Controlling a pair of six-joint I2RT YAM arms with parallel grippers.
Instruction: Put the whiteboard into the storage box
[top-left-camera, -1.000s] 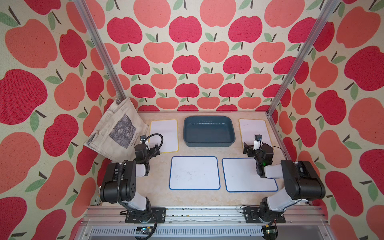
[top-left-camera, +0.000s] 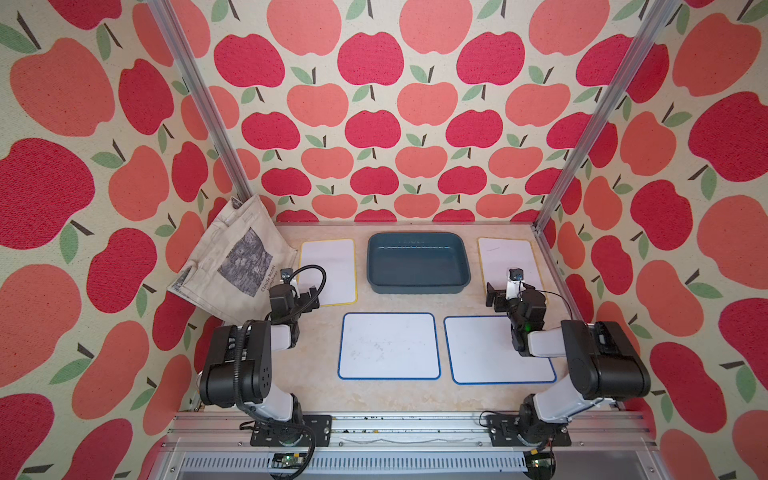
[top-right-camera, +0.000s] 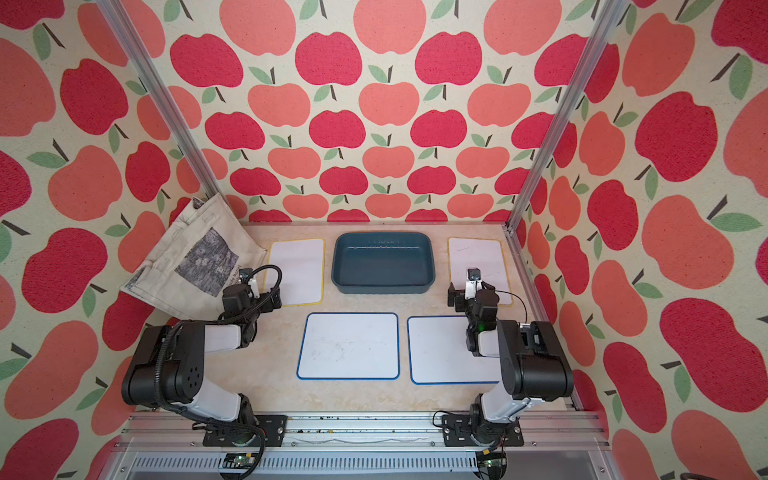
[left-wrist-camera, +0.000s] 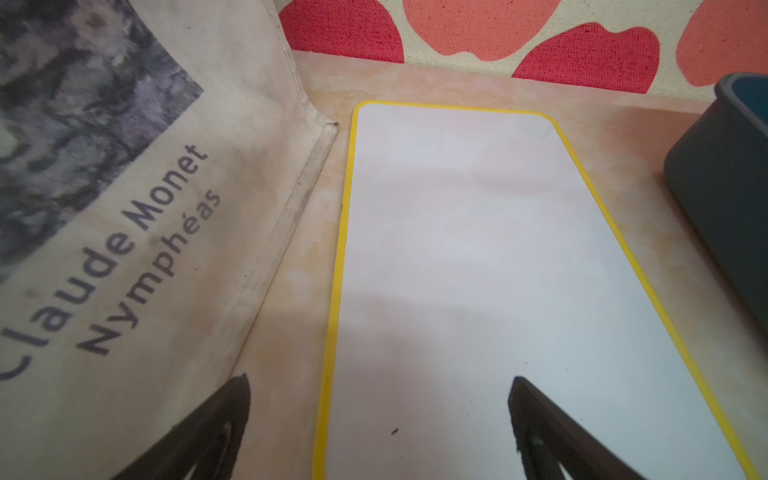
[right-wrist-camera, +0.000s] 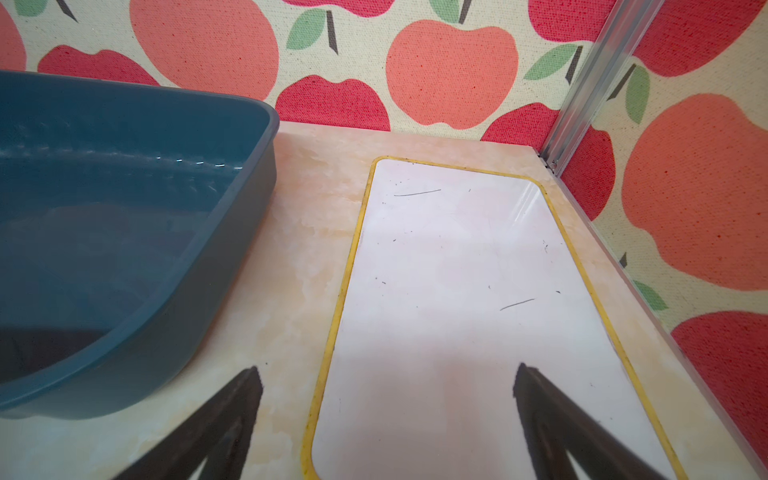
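Note:
Two yellow-edged whiteboards lie flat on the table, the left one (left-wrist-camera: 472, 264) beside a cloth bag and the right one (right-wrist-camera: 472, 304) near the right wall. Two blue-edged whiteboards lie nearer the front, one in the middle (top-left-camera: 389, 345) and one on the right (top-left-camera: 488, 352), partly covered by the right arm. Between the yellow-edged boards stands the empty dark blue storage box (top-left-camera: 418, 286). My left gripper is open above the near end of the left yellow-edged board, holding nothing. Likewise open and empty, my right gripper hangs over the right yellow-edged board's near part.
A cloth tote bag (top-left-camera: 232, 268) leans against the left wall, close to the left gripper. Bare table (top-left-camera: 384, 394) shows along the front edge and between the boards. A metal rail (top-left-camera: 416, 420) runs along the front.

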